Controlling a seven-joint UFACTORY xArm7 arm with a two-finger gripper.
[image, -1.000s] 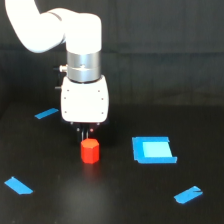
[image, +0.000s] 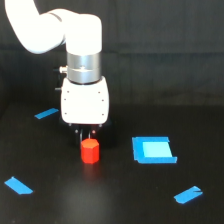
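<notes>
A small red block (image: 90, 151) stands on the dark table, left of the middle in the camera view. My white arm reaches down from the top left, and my gripper (image: 87, 131) is just above or behind the block's top. The dark fingers blend into the black background, so their spacing is unclear. Whether they touch the block cannot be made out.
To the right, a pale square (image: 156, 149) framed in blue tape (image: 138, 149) lies flat on the table. Short blue tape strips mark the near left (image: 18, 186), near right (image: 188, 195) and far left (image: 46, 113). The surface between block and square looks clear.
Hardly anything differs. The hand and its fingers look very slightly shifted, while the red block and the tape stay in place.
</notes>
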